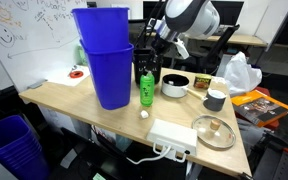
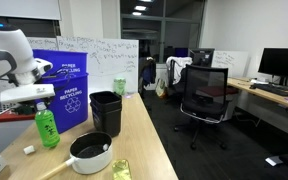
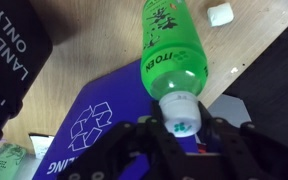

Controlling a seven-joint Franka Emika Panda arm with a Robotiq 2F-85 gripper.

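A green bottle (image 1: 147, 91) with a white cap (image 3: 181, 127) is upright at the table's left part, beside the blue bins. My gripper is shut on the bottle's cap end, its dark fingers on either side in the wrist view. From the second exterior view, the same bottle (image 2: 47, 128) hangs below the white arm (image 2: 16, 68). Whether its base touches the table is hard to tell.
Blue paper recycling bins (image 1: 110, 68) stand close to the bottle, with a black bin (image 2: 107, 112) alongside. A light-handled white pot (image 2: 90, 150), a white power unit (image 1: 174, 138), a mug (image 1: 214, 100) and a round glass lid (image 1: 216, 131) share the table. Free tabletop lies at the left.
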